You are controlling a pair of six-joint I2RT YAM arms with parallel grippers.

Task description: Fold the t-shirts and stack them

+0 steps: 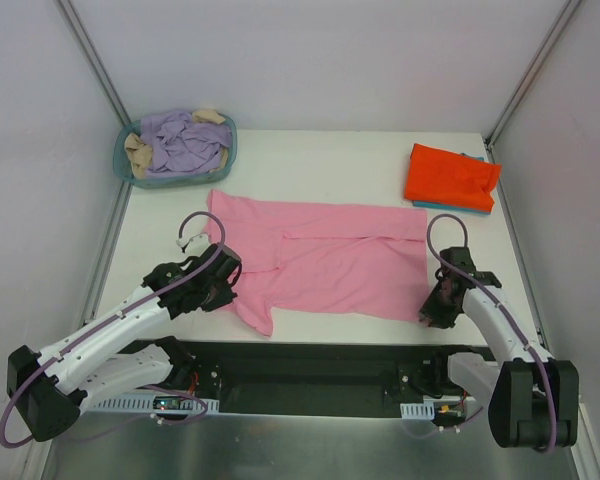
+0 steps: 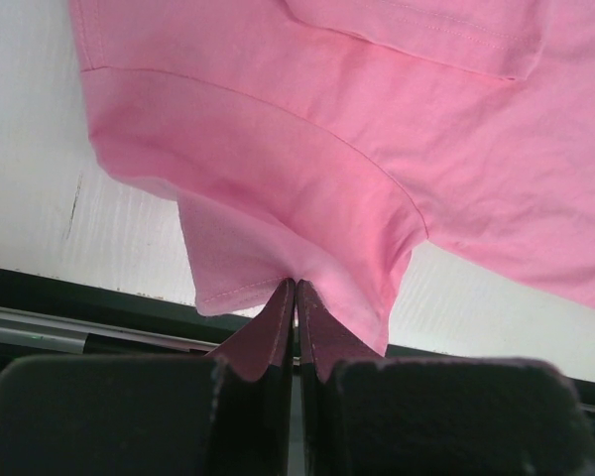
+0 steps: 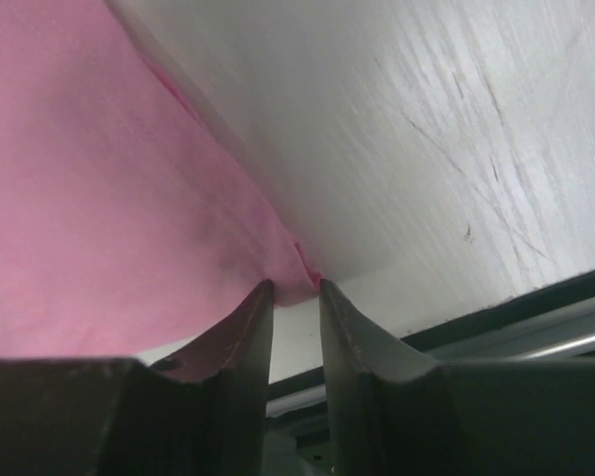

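Observation:
A pink t-shirt (image 1: 340,265) lies spread across the table, its upper band partly folded over. My left gripper is shut at the shirt's crumpled near-left end, a sleeve-like flap; whether fabric is pinched between the tips is hard to tell. My right gripper stands part open over the shirt's near-right corner (image 3: 293,268), with a small tuft of fabric at its fingertips; the view is slightly blurred.
A teal basket (image 1: 120,155) with lilac and tan clothes stands at the back left. A folded orange shirt (image 1: 450,175) lies on something blue at the back right. The white table (image 1: 320,160) is clear behind the pink shirt.

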